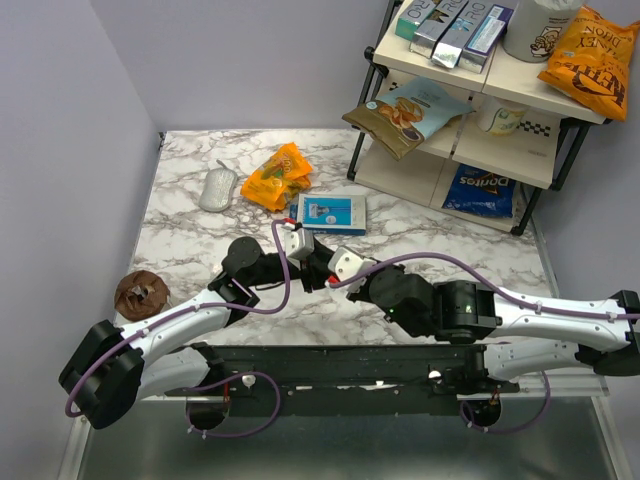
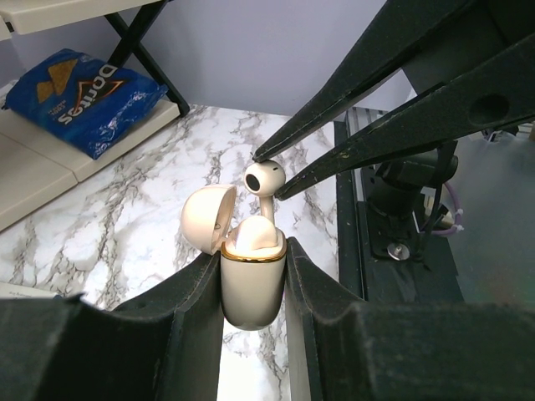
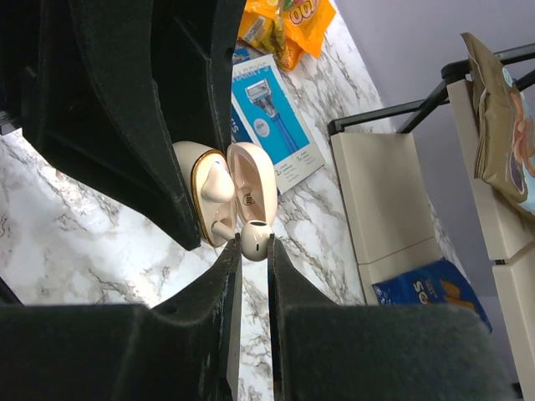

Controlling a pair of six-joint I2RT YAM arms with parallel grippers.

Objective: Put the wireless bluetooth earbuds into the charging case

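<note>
The white charging case (image 2: 252,288), gold-rimmed with its lid (image 2: 207,217) open, is in my left gripper, which is shut on its lower body. One white earbud (image 3: 256,240) sits at the fingertips of my right gripper, which look pinched on its round head. That earbud's stem (image 2: 267,207) points down toward the case's opening; whether its tip is inside cannot be told. A rounded white piece (image 2: 254,235) shows inside the case, perhaps the other earbud. From above, both grippers meet over the table's middle and the case is hidden.
Behind the grippers lie a blue razor box (image 1: 330,213), an orange bag (image 1: 278,178) and a grey rounded item with a small loop (image 1: 218,188). A shelf rack (image 1: 440,185) with snacks stands at the back right. Bare marble surrounds the grippers.
</note>
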